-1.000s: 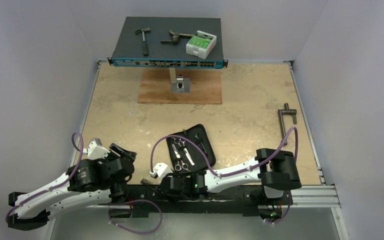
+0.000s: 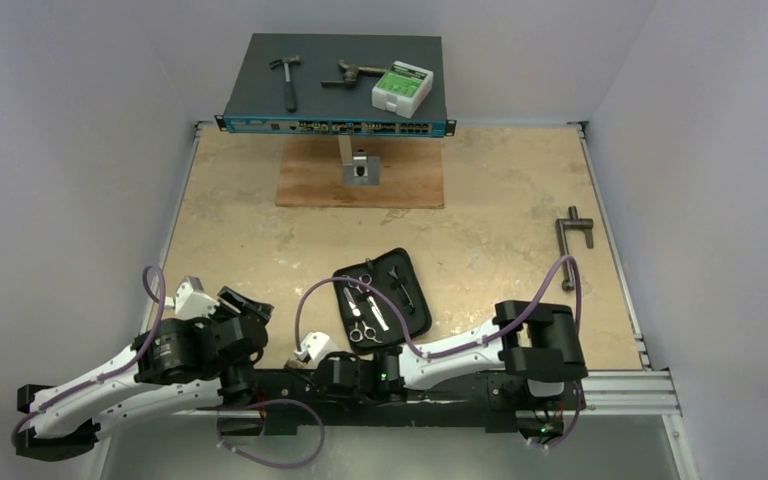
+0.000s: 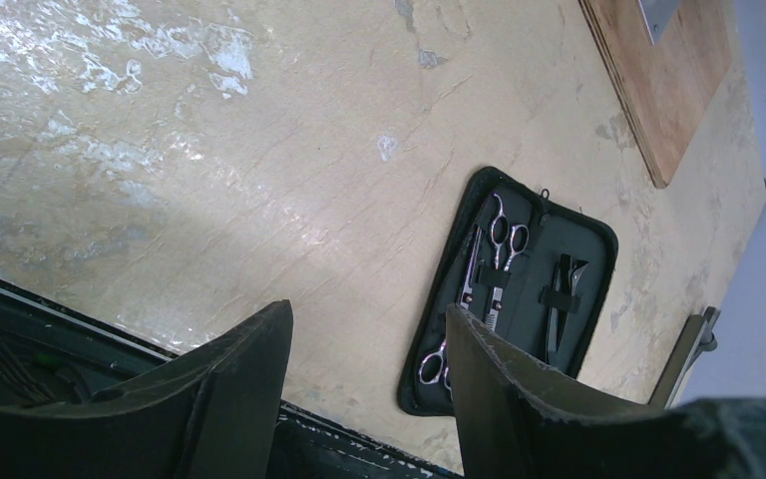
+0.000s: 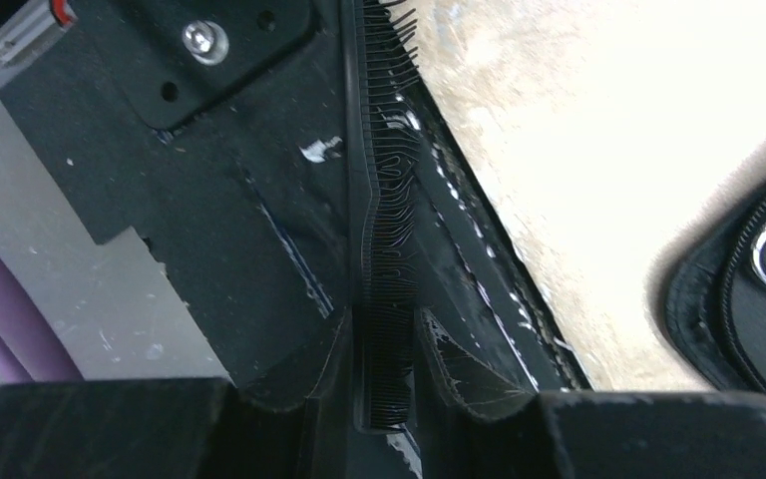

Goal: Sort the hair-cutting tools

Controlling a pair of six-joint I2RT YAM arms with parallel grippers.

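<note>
The black zip case (image 2: 410, 290) lies open on the board, holding scissors and slim tools; in the left wrist view it (image 3: 578, 339) is at the right. A black comb (image 4: 384, 200) lies near the front edge in the right wrist view, with my right gripper's (image 4: 384, 339) fingertips on both sides of its end; whether they grip it is unclear. In the top view that gripper (image 2: 295, 362) is left of the case, partly hidden. My left gripper (image 2: 250, 298) stands open at front left, nothing between its fingers.
A rack unit (image 2: 300, 80) at the back carries hammers and a white-and-green box (image 2: 402, 88). A metal tool (image 2: 564, 245) lies at the right. The board is clear left of the case and behind it.
My right arm has shifted slightly, its gripper moving a little left near the front edge. The left arm looks unchanged.
</note>
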